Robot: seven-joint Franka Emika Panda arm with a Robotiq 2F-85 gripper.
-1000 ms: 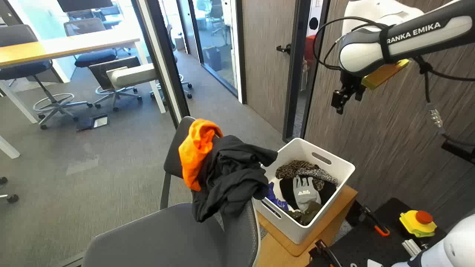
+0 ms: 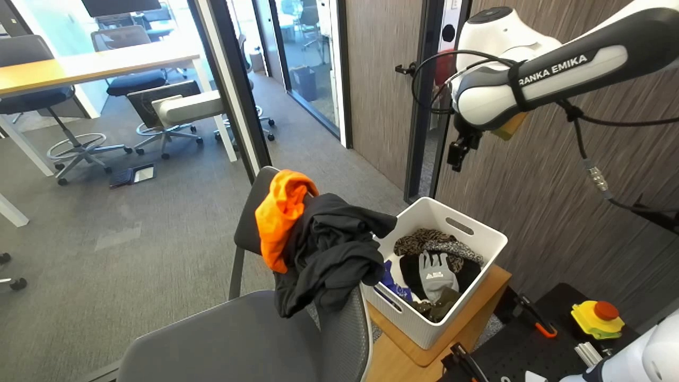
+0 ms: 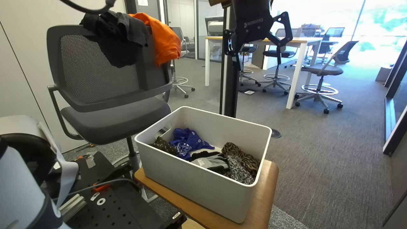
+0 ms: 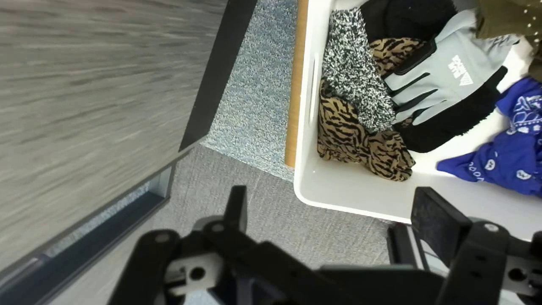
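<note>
My gripper [image 3: 255, 57] hangs high above the floor, past the far side of the white bin [image 3: 198, 183], open and empty. In the wrist view its fingers [image 4: 236, 211] stand wide apart, over carpet and the bin's edge. Inside the bin lie a grey glove [image 4: 460, 71], a blue printed cloth [image 4: 508, 147], a tiger-striped cloth [image 4: 343, 127], a black-and-white speckled cloth [image 4: 355, 71] and an olive cloth [image 2: 443, 305]. Over the chair's backrest are draped a black garment [image 2: 337, 242] and an orange garment [image 2: 280, 216].
The bin stands on a wooden stool [image 2: 474, 331]. Beside it is the grey chair [image 2: 235, 344]. A wood-panelled wall [image 2: 547, 210] runs close along the arm's side. A black tool plate [image 3: 118, 206] lies near the robot base. Open carpet stretches beyond the bin.
The arm and gripper have shifted left in exterior view 1, along the panelled wall, and slightly downward. The bin, its contents and the draped garments have not moved.
</note>
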